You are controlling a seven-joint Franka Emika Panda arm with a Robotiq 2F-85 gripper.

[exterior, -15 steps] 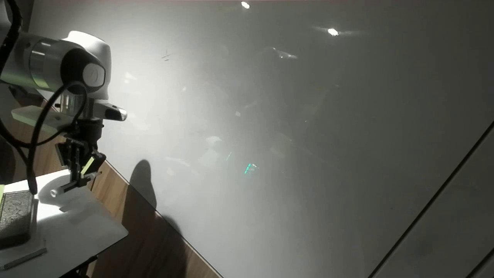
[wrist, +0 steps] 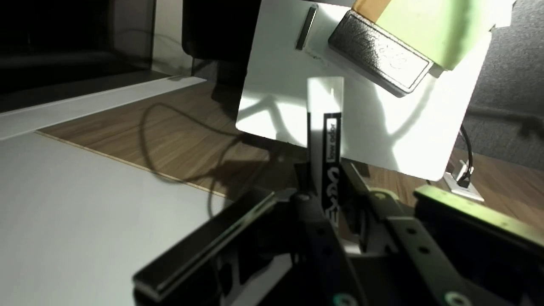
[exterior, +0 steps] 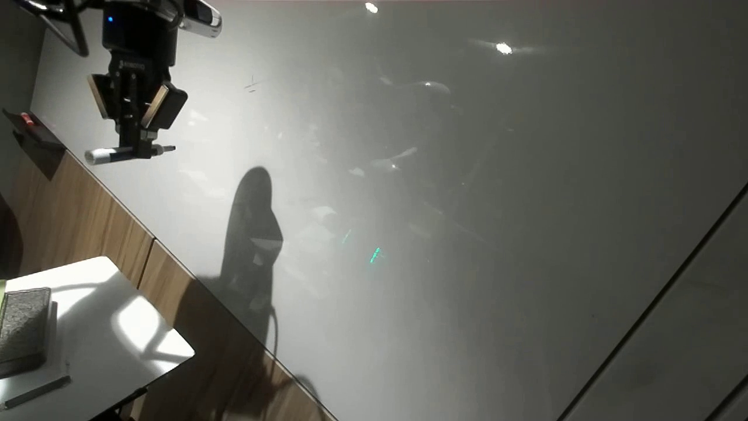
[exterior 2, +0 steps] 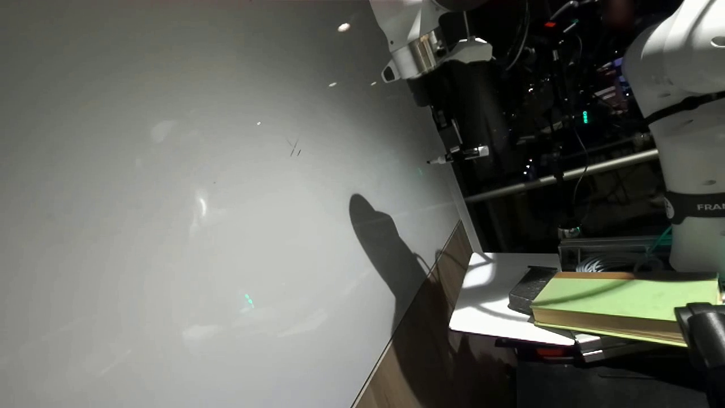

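Observation:
A black-and-white marker (exterior: 112, 154) is gripped across its barrel by my gripper (exterior: 144, 153), which is shut on it in front of the whiteboard (exterior: 456, 245). Its dark tip is bare and points toward the board; the white end faces away. In exterior view 2 the tip of the marker (exterior 2: 480, 152) appears short of the board, though the exact gap is hard to judge. The wrist view shows the marker (wrist: 324, 137) standing out between the fingers, with "low odor" and "EXPO" lettering. The board bears small dark strokes and green reflections.
Below the board stands a small white table (exterior: 105, 344) with a dark eraser (wrist: 382, 53), a green book (exterior 2: 625, 299) and a thin grey bar (wrist: 307, 28). A dark tray (exterior: 34, 130) holding something red sits at the board's edge. Open air surrounds the gripper.
The arm has risen from just above the small table to the upper left of the view, carrying the marker. Its shadow on the board has moved up and grown longer.

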